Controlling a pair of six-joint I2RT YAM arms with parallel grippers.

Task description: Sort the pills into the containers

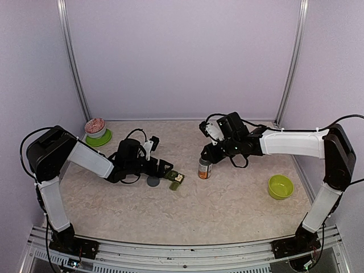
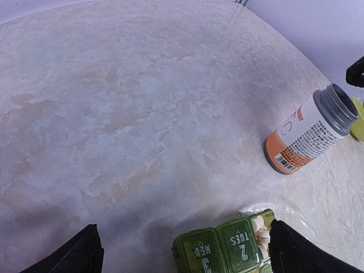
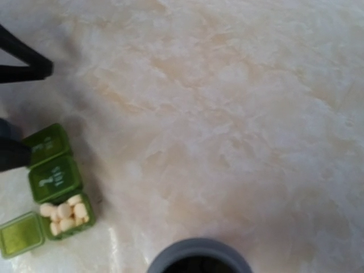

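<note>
A green pill organizer (image 2: 219, 247) lies under my left gripper (image 1: 164, 169). Its TUES and WED lids are shut; the end compartment is open and full of pale pills (image 3: 64, 215), its lid (image 3: 21, 234) folded out. In the left wrist view the fingers (image 2: 301, 253) stand wide apart, with nothing gripped and one finger covering part of the organizer. An orange and white bottle stands upright and uncapped; its grey rim (image 3: 199, 244) shows in the right wrist view. My right gripper (image 1: 209, 156) hangs right over its mouth; whether the gripper is open or shut cannot be made out.
A grey cap (image 1: 153, 181) lies beside the organizer. At the right is an empty green bowl (image 1: 280, 186). A bowl of pink-white contents (image 1: 95, 126) sits on a green plate (image 1: 99, 140) at back left. The front table (image 1: 187, 216) is clear.
</note>
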